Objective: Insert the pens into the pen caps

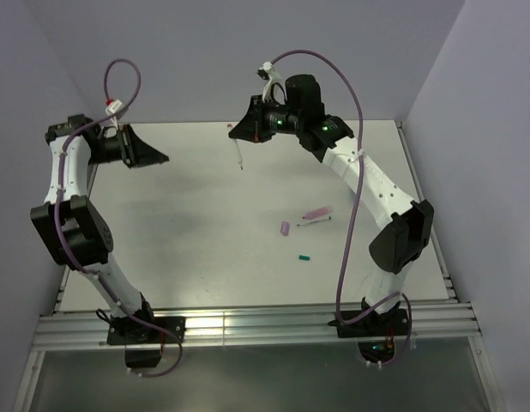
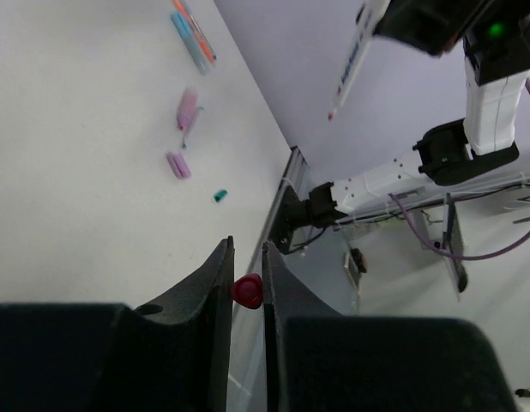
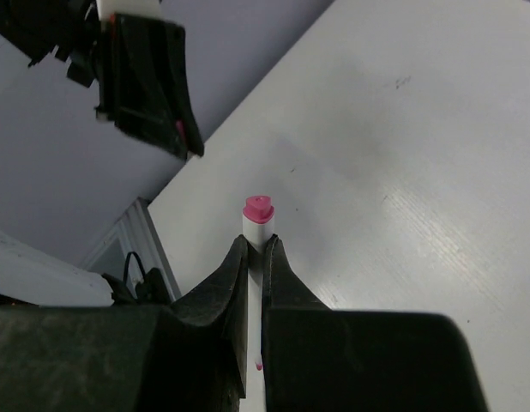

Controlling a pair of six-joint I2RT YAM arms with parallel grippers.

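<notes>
My right gripper (image 1: 237, 133) is raised at the back centre, shut on a white pen (image 3: 257, 225) with a pink top, hanging nearly vertical. My left gripper (image 1: 160, 158) is up at the left, shut on a small red piece (image 2: 248, 291), probably a cap, at its fingertips. On the table's right lie a pink marker (image 1: 317, 212), a white pen (image 1: 314, 221), purple caps (image 1: 285, 228) and a small teal cap (image 1: 304, 257). In the left wrist view, blue (image 2: 191, 43) and orange pens also lie at the far side.
The white table's left and middle (image 1: 179, 223) are clear. Walls enclose the back and both sides; a metal rail runs along the front edge.
</notes>
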